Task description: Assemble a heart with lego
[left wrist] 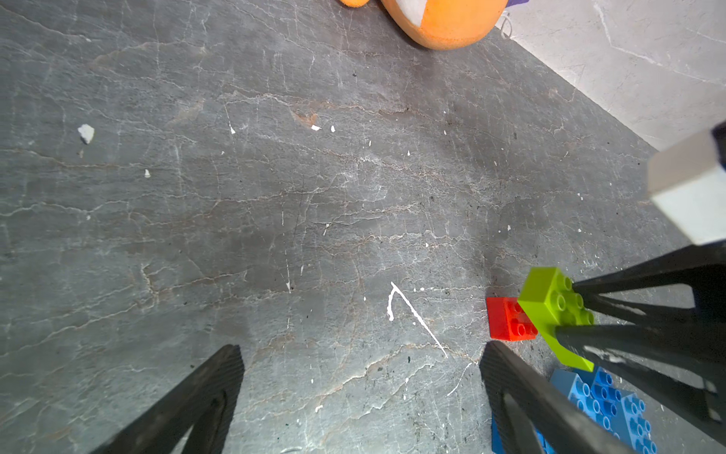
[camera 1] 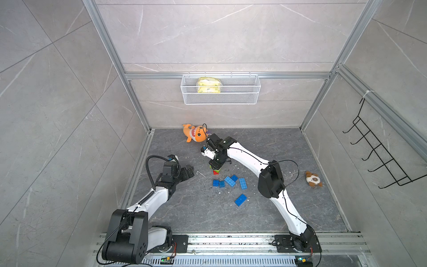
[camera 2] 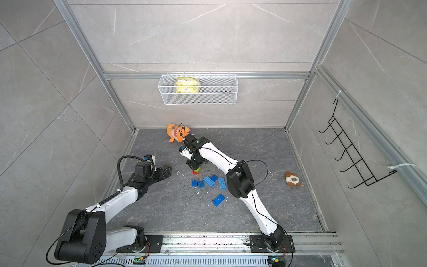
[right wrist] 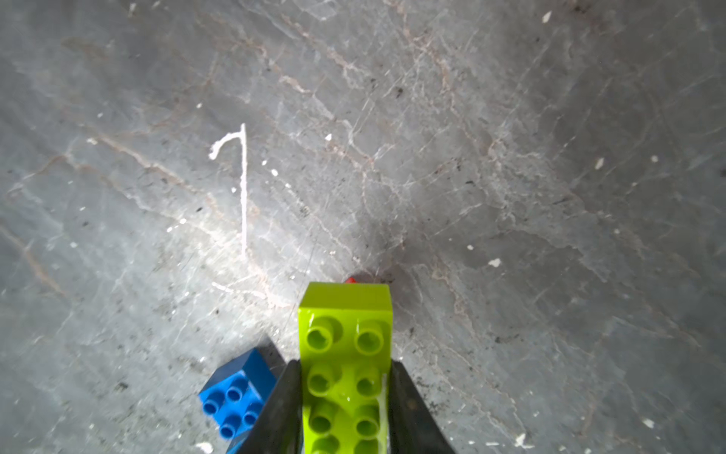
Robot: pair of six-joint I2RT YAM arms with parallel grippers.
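Observation:
My right gripper is shut on a long lime-green brick (right wrist: 346, 355), its studs facing the wrist camera. In the left wrist view the green brick (left wrist: 556, 310) is in front of part of a small red brick (left wrist: 505, 317) on the floor; whether they touch is unclear. Only a speck of the red brick (right wrist: 351, 280) shows past the green one in the right wrist view. My left gripper stands open and empty, left of the bricks. Several blue bricks lie in front of the red one, among them a flat one (camera 1: 240, 199) apart from the others.
An orange shark toy (camera 1: 194, 133) lies by the back wall and a brown-and-white plush (camera 1: 313, 179) at the right. A white wire basket (camera 1: 220, 98) hangs on the back wall. Bare floor lies between my left gripper and the bricks.

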